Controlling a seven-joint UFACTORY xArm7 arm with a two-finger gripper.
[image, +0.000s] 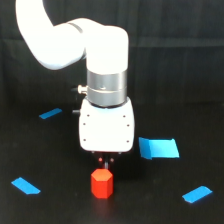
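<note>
In the camera view a red hexagonal block (101, 183) hangs held in my gripper's fingertips above the black table (150, 200). My gripper (102, 160) hangs from the white arm just above and behind the block, its small dark fingers mostly hidden under the white housing; whether they are open or shut is too small and dark to tell.
Blue tape pieces lie around the block: one (26, 186) front left, one (197, 194) front right, one (50, 113) back left, and a larger one (163, 148) right of the gripper. The rest of the dark surface looks clear.
</note>
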